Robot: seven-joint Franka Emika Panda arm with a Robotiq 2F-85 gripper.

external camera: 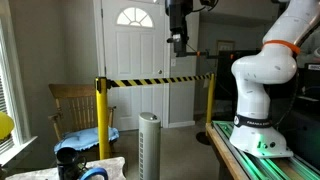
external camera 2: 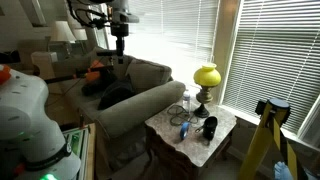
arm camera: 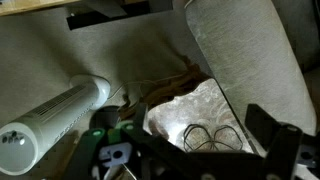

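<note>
My gripper [external camera: 180,45] hangs high in the air, well above the furniture. In the wrist view its dark fingers stand wide apart and the gripper is open, with nothing held between them. A small marble-topped table [external camera 2: 165,124] lies well below and away from it. On that table are a black mug [external camera 2: 210,124], a blue object [external camera 2: 184,131] and a lamp with a yellow shade [external camera 2: 207,76]. Under the gripper, the wrist view shows a thin wire item [arm camera: 205,135] on the pale tabletop; the mug and the blue object cannot be made out there.
A white tower fan [external camera: 149,145] stands on the floor near the wooden bench edge [external camera: 235,160]. A grey sofa [external camera 2: 185,92] flanks the table. Yellow posts [external camera: 102,118] with a striped belt [external camera: 150,82] and a wooden chair [external camera: 80,112] stand behind.
</note>
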